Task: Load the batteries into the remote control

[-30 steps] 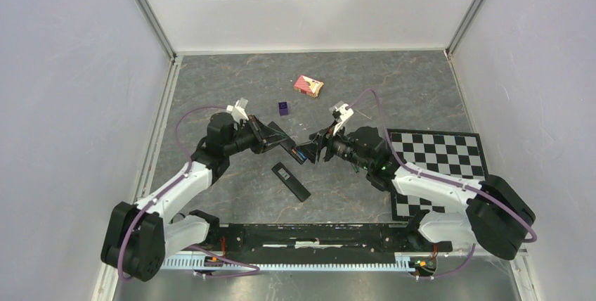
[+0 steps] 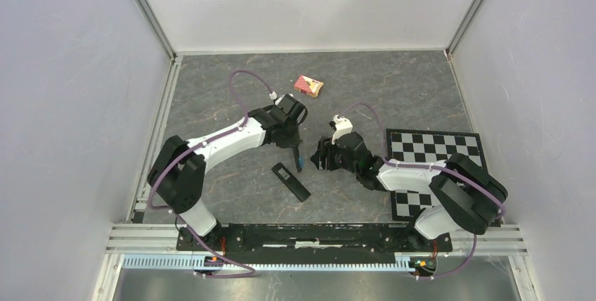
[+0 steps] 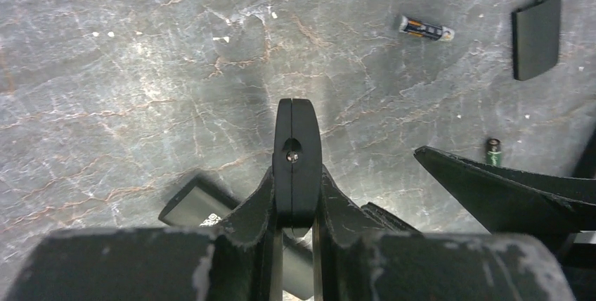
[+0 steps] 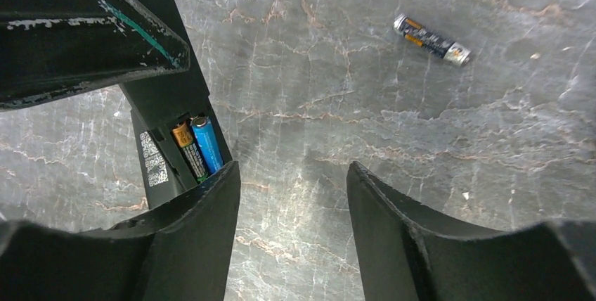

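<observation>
The black remote control (image 4: 154, 174) has its compartment uncovered, with an orange-black battery (image 4: 188, 146) and a blue battery (image 4: 207, 143) inside. My left gripper is shut on it, gripping the remote. A loose orange-black battery lies on the table, and a green-and-black battery (image 3: 493, 152) shows in the left wrist view. My right gripper stands open just right of the remote, empty between its fingers.
A second dark remote (image 2: 291, 182) lies nearer the front. A small black plate (image 3: 536, 34), a red box (image 2: 308, 86) at the back and a checkerboard (image 2: 434, 148) on the right are also on the table.
My left arm has swung right and toward the middle, and the remote now stands more front-to-back. My right gripper has drawn slightly to the right, away from the remote.
</observation>
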